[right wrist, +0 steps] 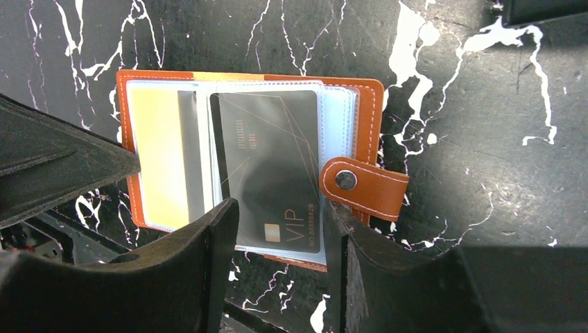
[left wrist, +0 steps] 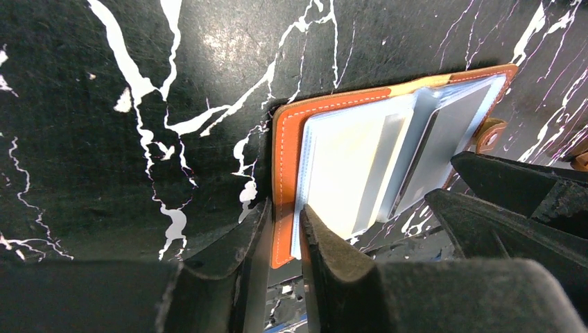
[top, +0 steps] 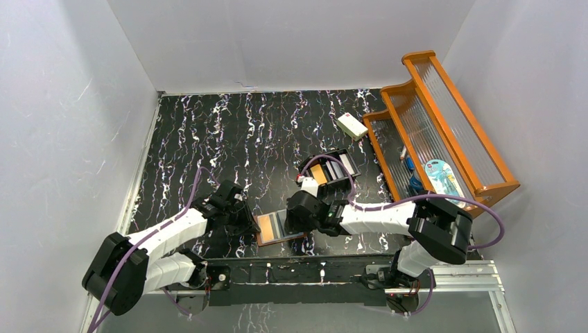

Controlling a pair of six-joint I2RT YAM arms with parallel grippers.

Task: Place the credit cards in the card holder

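Note:
The brown card holder [top: 270, 232] lies open near the table's front edge, its clear sleeves facing up. My left gripper is shut on the holder's left edge, the brown border [left wrist: 284, 159] between its fingers. A black VIP card [right wrist: 274, 166] sits in the right-hand sleeve, and a yellowish card [right wrist: 159, 152] with a grey band shows in the left-hand one. My right gripper stands open above the black card, its fingertips apart; whether they touch the sleeve I cannot tell. The clasp strap [right wrist: 364, 187] sticks out on the right.
A black tray [top: 329, 170] with several cards stands behind my right gripper. Farther back are a small pale box [top: 352, 126] and a wooden rack [top: 444, 132] along the right side. The left and back table areas are otherwise clear.

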